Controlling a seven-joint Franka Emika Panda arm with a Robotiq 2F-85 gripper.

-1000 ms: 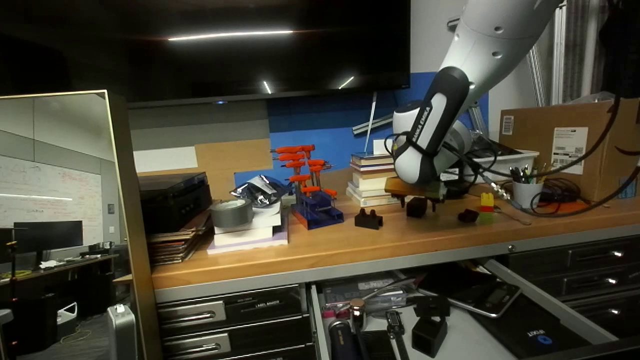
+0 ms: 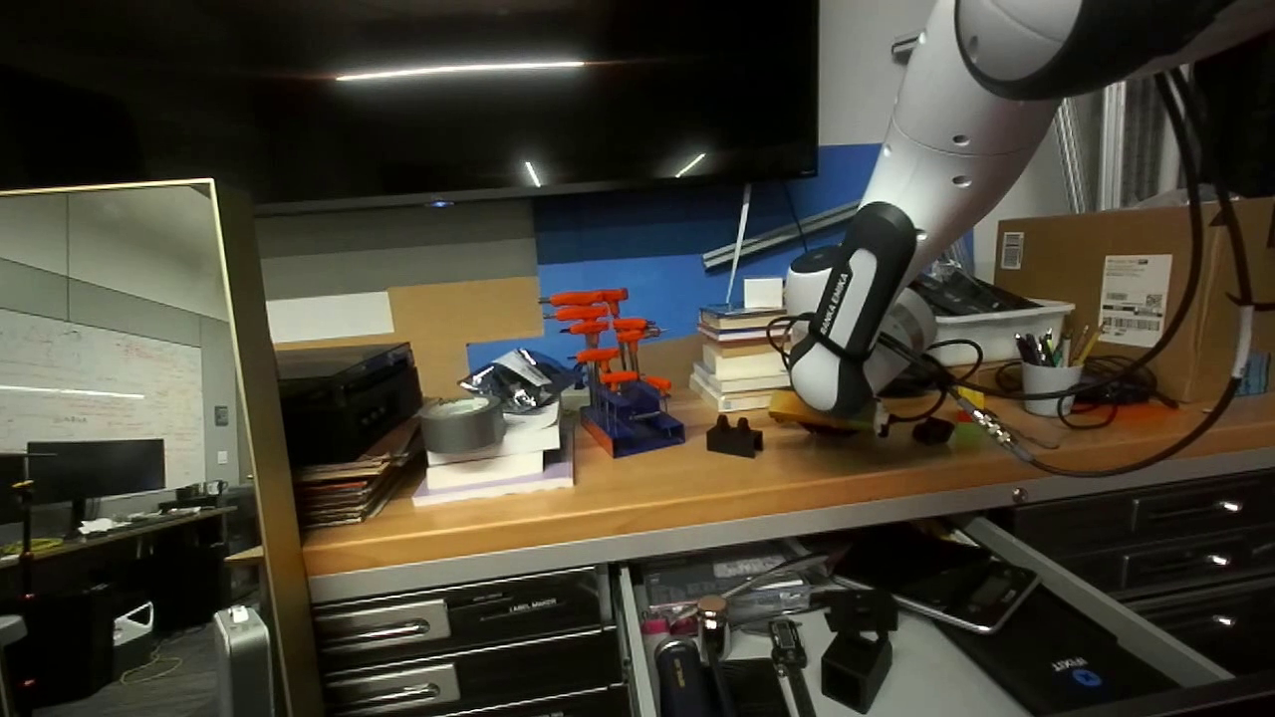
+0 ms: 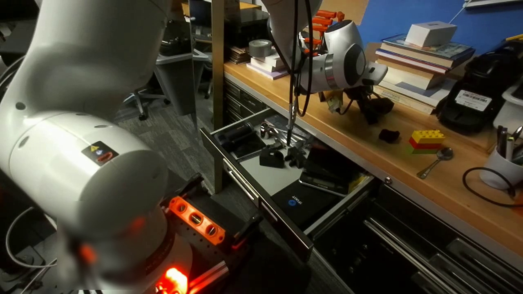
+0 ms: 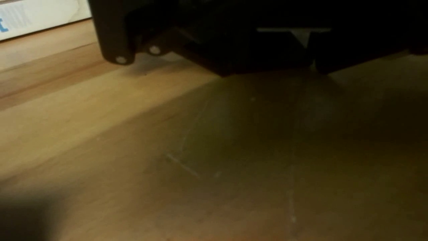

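My gripper [image 3: 370, 116] is low over the wooden bench, its fingers pointing down at the tabletop. In the wrist view the dark fingers [image 4: 218, 66] run along the top, in deep shadow. It is shut on a small black block, whose outline merges with the dark fingers. The arm's last link covers the fingertips in exterior view 1. A second black piece with two bumps [image 2: 734, 438] stands apart on the bench to the left. A small black lump [image 3: 389, 135] lies on the other side, near a yellow, red and green brick stack [image 3: 427, 141].
Behind the gripper stands a book stack [image 3: 414, 63]. A spoon [image 3: 435, 162] and a pen cup [image 2: 1052, 388] are to the right. Below the bench edge, the open drawer [image 3: 267, 176] holds tools and black boxes. An orange-handled tool rack [image 2: 628, 412] stands left.
The arm's hand has come down closer to the bench. The black block that showed beneath it is now hidden behind the arm in exterior view 1. The cable has swung lower.
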